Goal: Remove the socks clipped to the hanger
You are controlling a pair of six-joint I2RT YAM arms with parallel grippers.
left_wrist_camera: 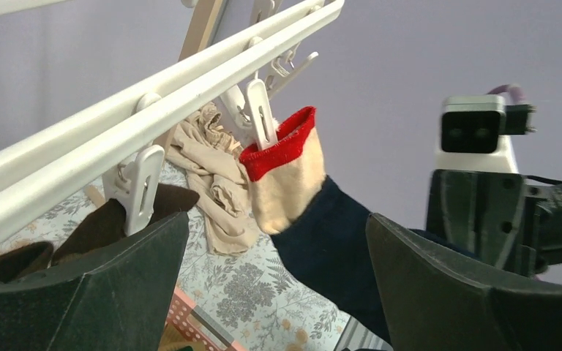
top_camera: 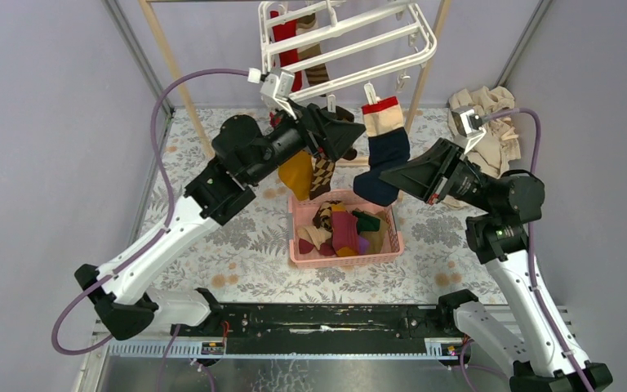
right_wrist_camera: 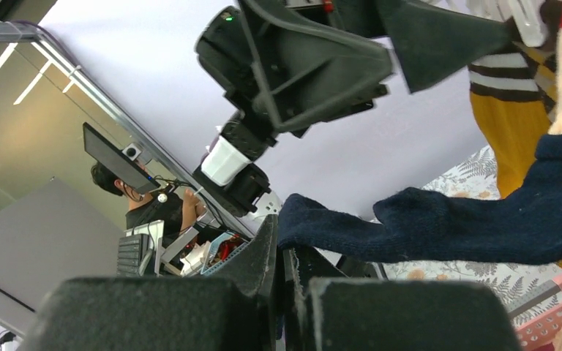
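A navy sock (top_camera: 385,151) with a cream band and red cuff hangs by its cuff from a white clip (left_wrist_camera: 261,113) on the white hanger (top_camera: 351,53). My right gripper is shut on the navy sock near its toe and pulls it out to the right. My left gripper stands open below the hanger's bar, its fingers apart; the navy sock passes behind its right finger in the left wrist view. Other socks hang from the hanger: a red one (top_camera: 286,49), a brown striped one (top_camera: 312,53) and a mustard one (top_camera: 296,174).
Under the hanger, a pink basket (top_camera: 347,262) holds several socks. Beige cloth (top_camera: 490,122) lies at the back right. Wooden posts (top_camera: 181,77) support the hanger on both sides. The patterned floor around the basket is mostly clear.
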